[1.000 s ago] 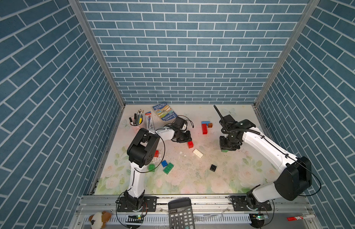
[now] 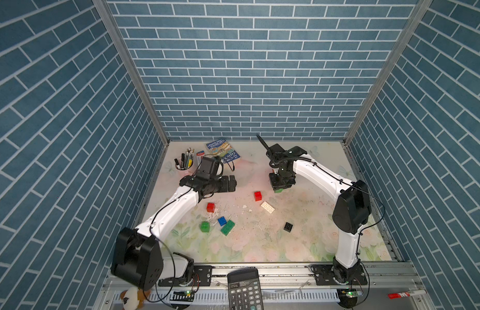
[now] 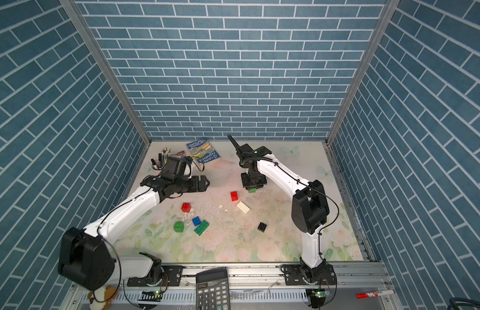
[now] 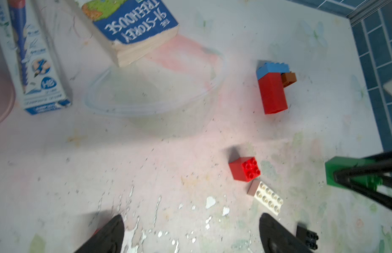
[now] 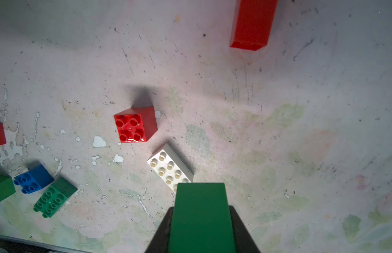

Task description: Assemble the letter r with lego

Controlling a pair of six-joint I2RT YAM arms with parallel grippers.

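A red, blue and brown brick assembly (image 4: 272, 92) lies at the back centre, partly hidden by the right arm in the top views. My right gripper is shut on a green brick (image 5: 198, 210), held just in front of that assembly. My left gripper (image 2: 227, 183) stands open and empty, left of a loose red brick (image 2: 257, 196). A white brick (image 5: 168, 166) lies beside that red brick. Another red brick (image 2: 210, 207), a blue brick (image 2: 222, 221) and two green bricks (image 2: 227, 227) lie front left; a black brick (image 2: 288, 226) lies front centre.
A book (image 2: 223, 149), a pen box and a pen cup (image 2: 183, 162) stand at the back left. The right side of the table is clear apart from my right arm.
My right gripper has moved left and back with the green brick, toward the assembly. My left gripper has moved left, away from the red brick.
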